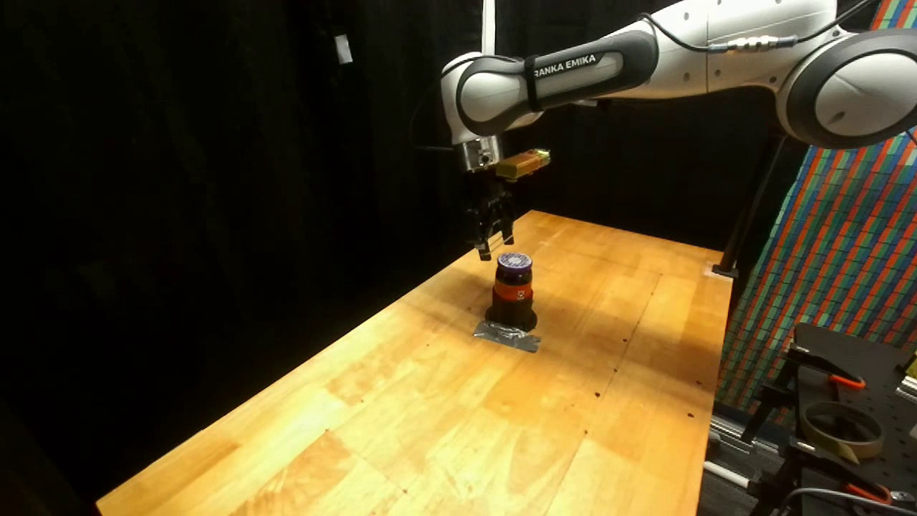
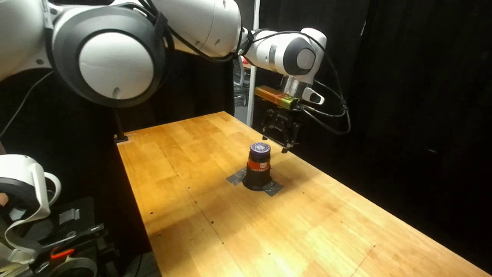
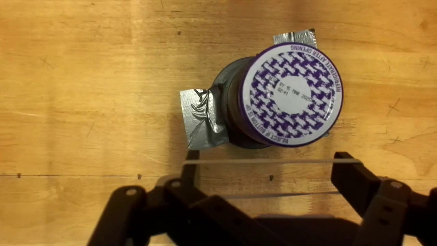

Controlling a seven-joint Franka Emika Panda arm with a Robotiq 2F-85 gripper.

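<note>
A dark jar with a purple-and-white patterned lid and a red label stands upright in a black round holder. Grey tape fixes that holder to the wooden table. My gripper is open and empty, its two fingers wide apart with pale bands stretched between them. It hangs above the table, higher than the lid and off to one side of the jar, touching neither. In the wrist view the whole lid shows beyond the fingertips.
The wooden table is otherwise bare, with free room all around the jar. Black curtains hang behind it. Off the table's side, a dark cart carries clamps and a roll of tape.
</note>
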